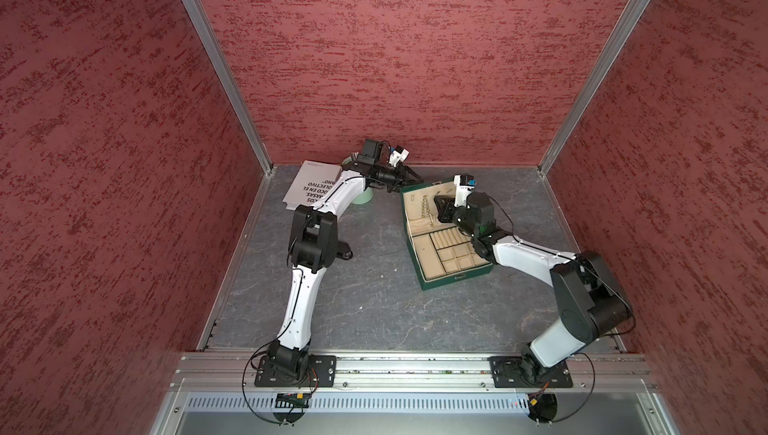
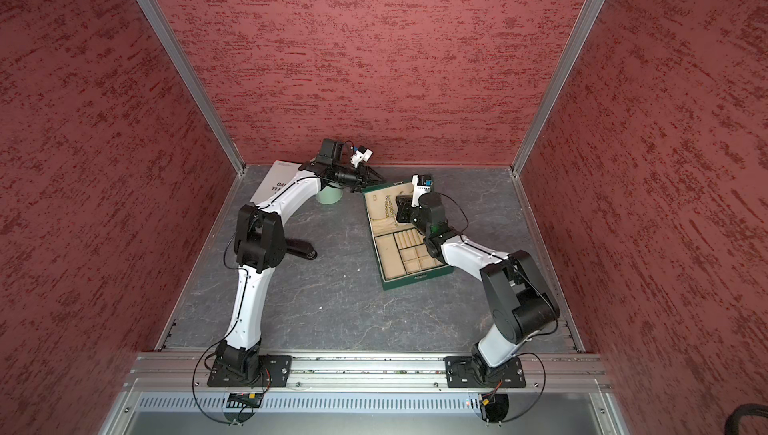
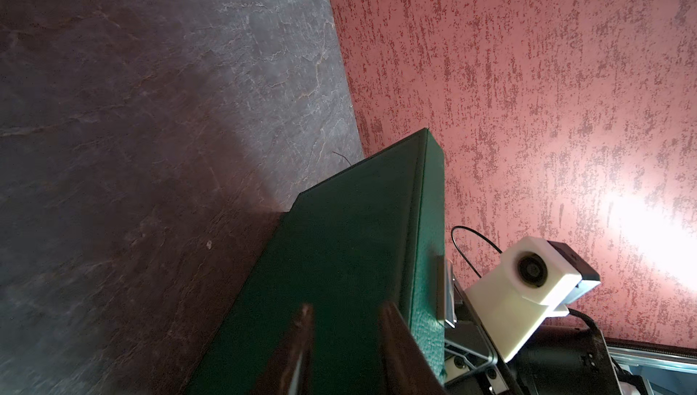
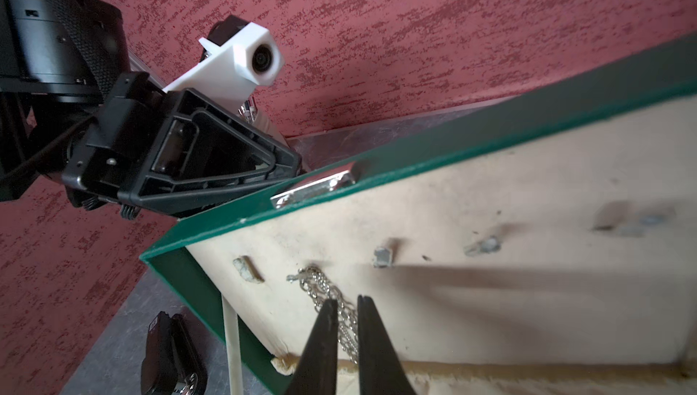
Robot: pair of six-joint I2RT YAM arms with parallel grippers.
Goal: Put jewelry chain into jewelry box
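Observation:
The green jewelry box (image 1: 461, 275) stands open, its cream-lined lid (image 4: 450, 213) upright at the back. A silver chain (image 4: 317, 289) hangs from a small hook on the lid's inner face, its lower part reaching down behind my right fingers. My right gripper is shut in front of the lid, with nothing showing between its tips. At the lid's back left corner is my left gripper (image 1: 417, 177); in the left wrist view its blurred fingers (image 3: 296, 344) stand a little apart against the green lid back. Whether they grip the lid's edge is unclear.
Several empty hooks, one a small hook (image 4: 247, 269), line the lid. Left of the box lie a dark object (image 2: 302, 248) and a white booklet (image 1: 308, 183), with a pale green container (image 1: 362, 196) under the left arm. The front table is clear.

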